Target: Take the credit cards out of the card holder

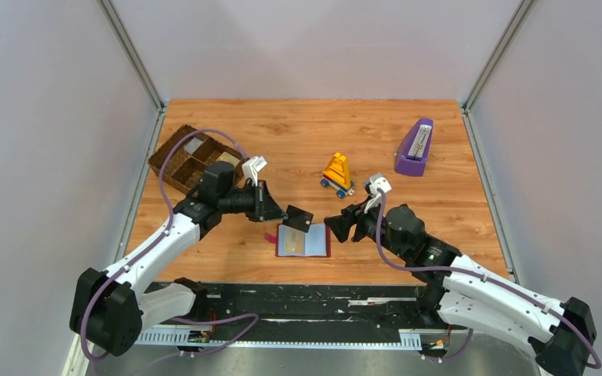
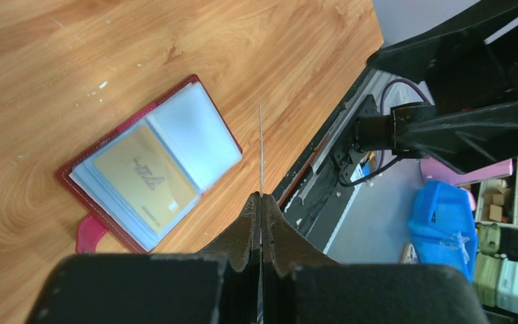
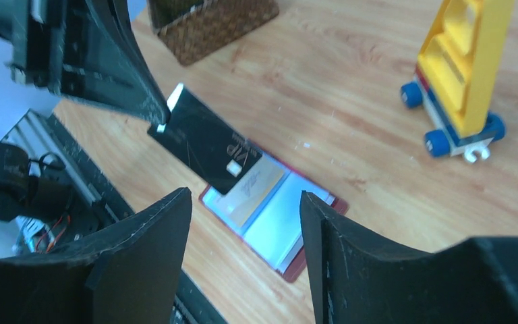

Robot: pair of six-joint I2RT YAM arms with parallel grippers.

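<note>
A black card is held above the card holder, with my left gripper shut on one end of it. In the left wrist view the black card shows only as a thin edge-on line rising from the fingertips. The right wrist view shows its dark face. Below lies the open card holder, red-edged with clear sleeves. A tan card rests in its left sleeve. My right gripper stands open to the right of the holder, apart from the card, nothing between its fingers.
At the back left is a brown divided box with some cards inside. A yellow toy cart stands behind the holder, a purple container at the back right. Much of the table's middle and right is bare.
</note>
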